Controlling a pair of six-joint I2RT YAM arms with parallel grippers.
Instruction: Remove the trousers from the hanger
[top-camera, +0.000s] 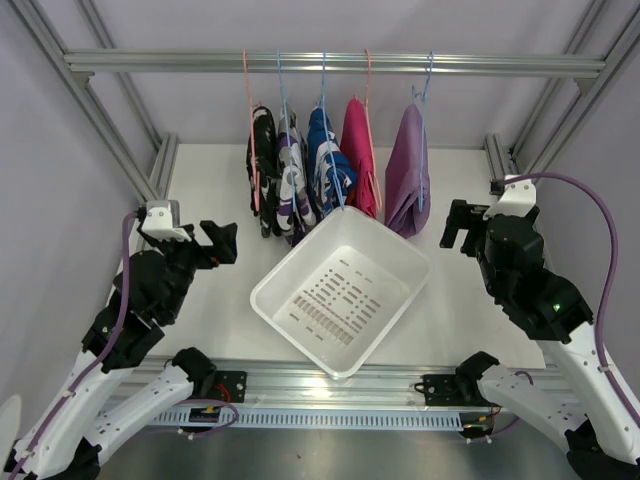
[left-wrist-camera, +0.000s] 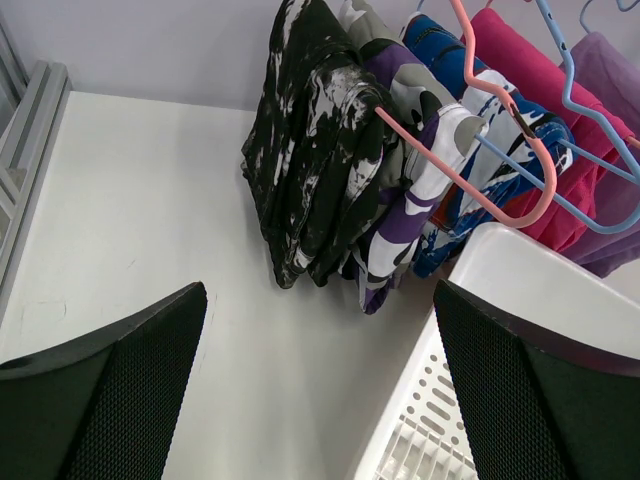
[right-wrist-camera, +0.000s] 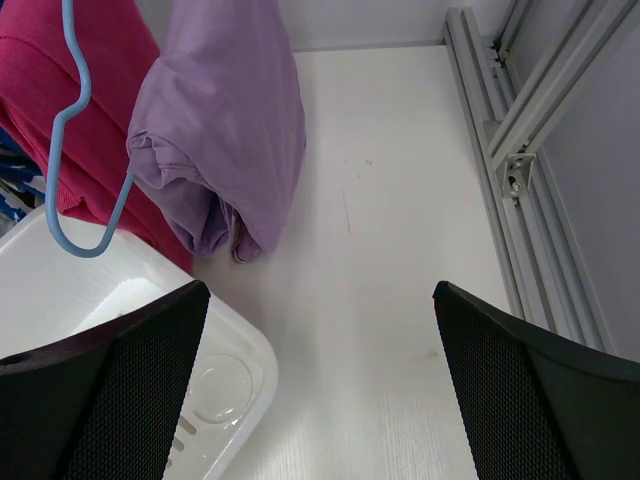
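Five folded garments hang on thin hangers from the rail: black-and-white (top-camera: 262, 170), grey-purple patterned (left-wrist-camera: 405, 235), blue patterned (top-camera: 330, 165), pink (right-wrist-camera: 70, 110) and lilac (top-camera: 405, 180). Pink hanger (left-wrist-camera: 445, 170) holds the black-and-white one; a blue hanger (right-wrist-camera: 55, 180) holds the lilac. My left gripper (top-camera: 217, 235) stands open at the left, apart from the clothes, nothing between its fingers. My right gripper (top-camera: 463, 220) is open and empty at the right, beside the lilac garment but not touching it.
A white basket (top-camera: 270, 297) sits below and in front of the hanging clothes. The metal rail (top-camera: 180, 62) spans the top. White board (top-camera: 210, 170) is bare to the left and right of the clothes, bordered by aluminium frame posts.
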